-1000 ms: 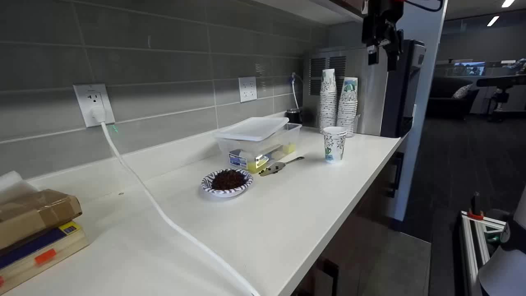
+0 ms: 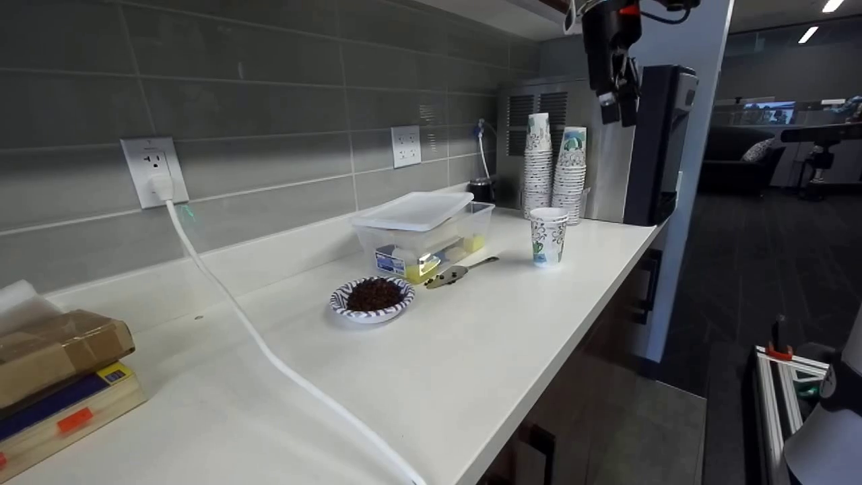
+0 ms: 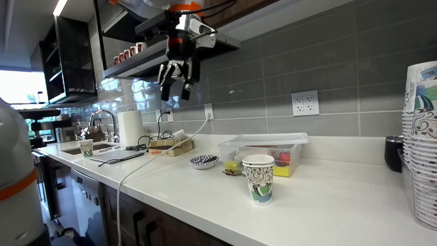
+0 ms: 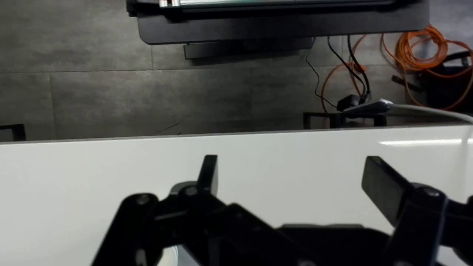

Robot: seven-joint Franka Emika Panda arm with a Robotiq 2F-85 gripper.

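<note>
My gripper [image 3: 175, 97] hangs open in the air, high over the counter, with nothing between its fingers; the wrist view shows its two finger pads [image 4: 384, 190] wide apart above bare white surface. On the counter, a patterned paper cup [image 2: 547, 238] stands upright, well below the gripper. A zigzag-rimmed bowl [image 2: 372, 300] holds dark brown bits. Beside it lies a metal serving utensil [image 2: 449, 275] with dark bits on its blade. Behind these is a clear plastic bin [image 3: 262, 153] with its white lid laid loosely on top. A sliver of a white round rim [image 4: 170, 256] shows under the gripper.
Tall stacks of paper cups [image 2: 538, 174] stand by the steel machine [image 2: 606, 153]. A white cable [image 2: 279, 364] crosses the counter from the wall outlet. Boxes [image 2: 69, 356] sit at one end. A shelf [image 3: 172, 55] is close behind the arm. The counter's front strip is clear.
In exterior view 1, my gripper has shifted left and slightly down, and its fingers appear turned. The bowl, utensil, bin and cups have stayed put.
</note>
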